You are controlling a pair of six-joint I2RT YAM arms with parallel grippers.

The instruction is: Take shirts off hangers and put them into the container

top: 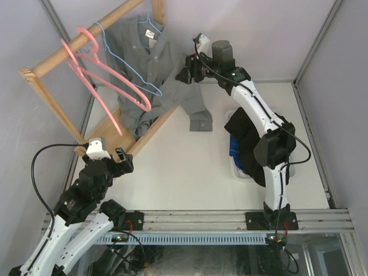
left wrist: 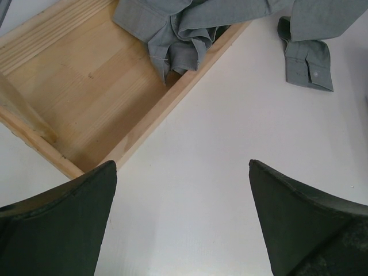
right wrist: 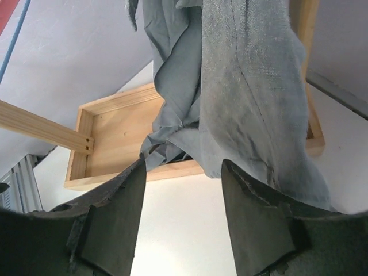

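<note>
The grey shirt (top: 135,63) hangs on a blue hanger (top: 150,22) from the wooden rack, its sleeve (top: 200,118) trailing down to the white table. My right gripper (top: 185,75) is open at the shirt's right side, close to the sleeve. In the right wrist view, grey cloth (right wrist: 247,98) fills the space just beyond the right fingers (right wrist: 129,195), and I cannot tell whether it touches them. Low at the front left, my left gripper (top: 127,161) stands open with nothing between its fingers; in the left wrist view the shirt's hem (left wrist: 184,54) lies well ahead of it.
Two pink hangers (top: 115,75) and an empty blue hanger (top: 129,66) hang on the rack's bar (top: 63,54), left of the shirt. A bin (top: 238,169) with dark cloth (top: 250,146) stands at right. The table (top: 178,178) is bare in the middle.
</note>
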